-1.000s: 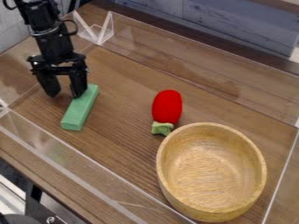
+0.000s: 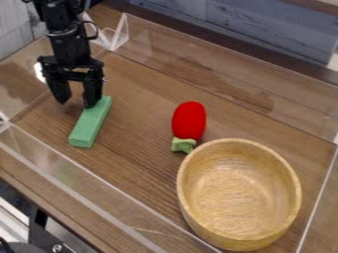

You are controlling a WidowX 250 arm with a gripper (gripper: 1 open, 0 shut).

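Observation:
My black gripper [image 2: 73,94] stands open at the upper left, its fingers pointing down just above the upper end of a green bar-shaped block [image 2: 89,124] lying on the wooden table. A red oval object [image 2: 188,120] with a small pale green piece [image 2: 181,144] at its lower end lies near the middle. A large yellow bowl [image 2: 239,189] sits at the lower right.
The wooden table [image 2: 251,69] is clear across the upper right and along the bottom middle. A white wire-like shape shows beside the arm at the top left.
The arm has shifted slightly to the right and turned a little. The green block, red object and bowl look unmoved.

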